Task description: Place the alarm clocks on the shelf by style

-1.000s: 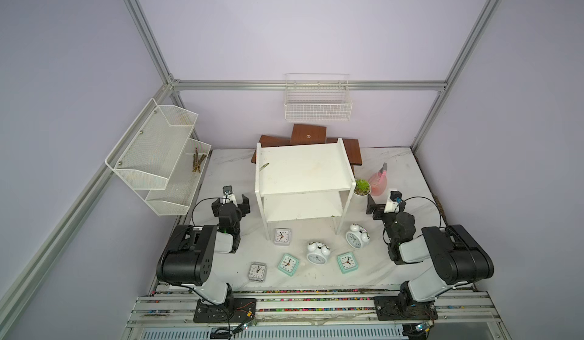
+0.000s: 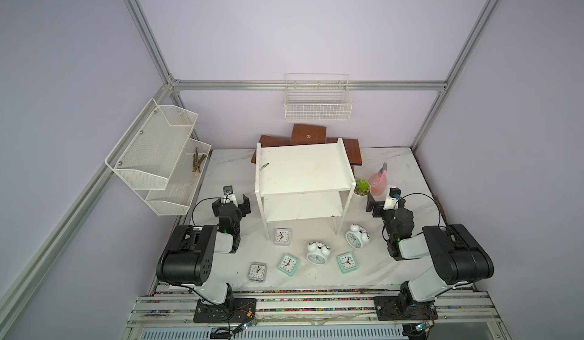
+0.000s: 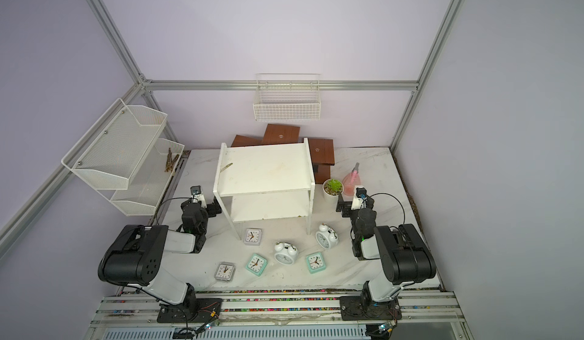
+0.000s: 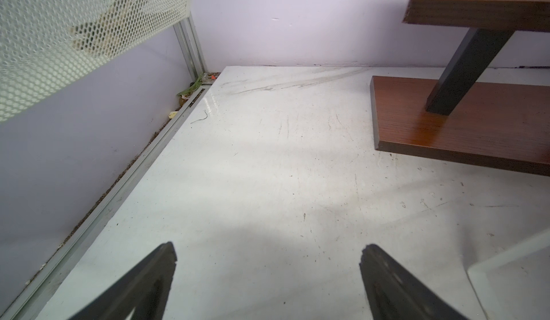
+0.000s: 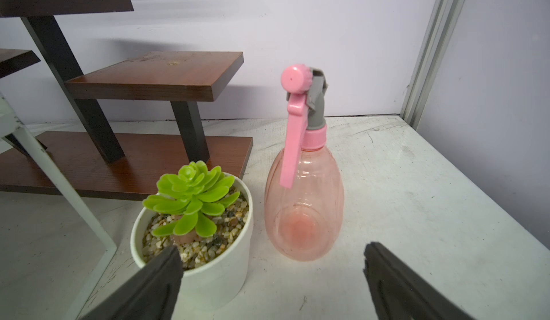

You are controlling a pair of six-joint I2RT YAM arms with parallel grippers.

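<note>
A white two-tier shelf [image 2: 301,168] stands mid-table, both tiers without clocks. In front of it on the table lie the clocks: a pale square one [image 2: 282,236], a grey square one [image 2: 257,272], a mint square one [image 2: 288,264] and another mint square one [image 2: 347,262]. Two round white twin-bell clocks, one nearer the middle [image 2: 317,253] and one to the right [image 2: 357,236], stand among them. Left of the shelf, my left gripper is open and empty. My right gripper, right of the shelf, is open too, with bare table between its fingers.
A potted succulent [image 5: 197,222] and a pink spray bottle [image 5: 303,205] stand in front of my right gripper. Brown wooden risers [image 2: 308,134] sit behind the shelf. A white mesh rack [image 2: 159,151] hangs on the left wall. The table's far left is clear.
The right arm's wrist has shifted very slightly toward the back. The left arm shows hardly any movement, and the clocks have stayed where they were.
</note>
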